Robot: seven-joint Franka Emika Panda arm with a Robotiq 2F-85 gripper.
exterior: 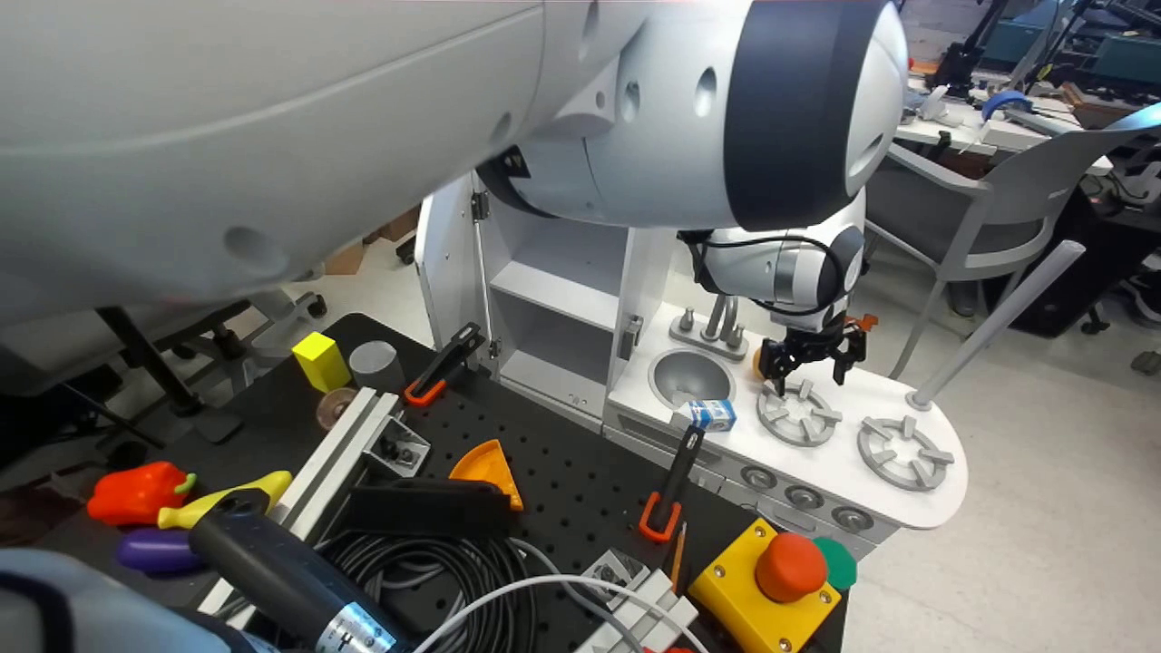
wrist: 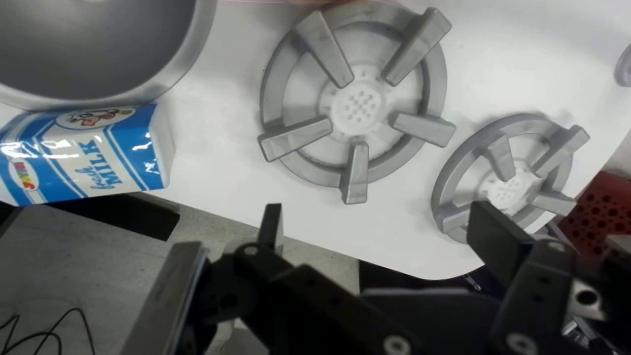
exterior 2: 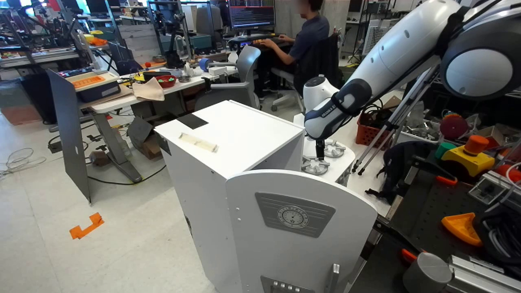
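My gripper (exterior: 810,379) hangs over the white toy-kitchen counter (exterior: 740,435), above and just behind the nearer burner (exterior: 800,415). In the wrist view its two dark fingers (wrist: 498,239) stand wide apart, and the space between them is empty. A blue and white milk carton (wrist: 88,155) lies on its side by the front rim of the grey sink (wrist: 198,53), to the left of the burners. Partly behind the gripper, an orange rounded thing (exterior: 758,364) shows between sink and burner; what it is, I cannot tell.
A second burner (exterior: 905,453) and an upright white post (exterior: 996,326) stand at the counter's right. Left of the sink is a cabinet (exterior: 555,292) with its door open. A dark pegboard table (exterior: 577,479) with tools, toy food and a yellow-based red button (exterior: 775,588) lies in front.
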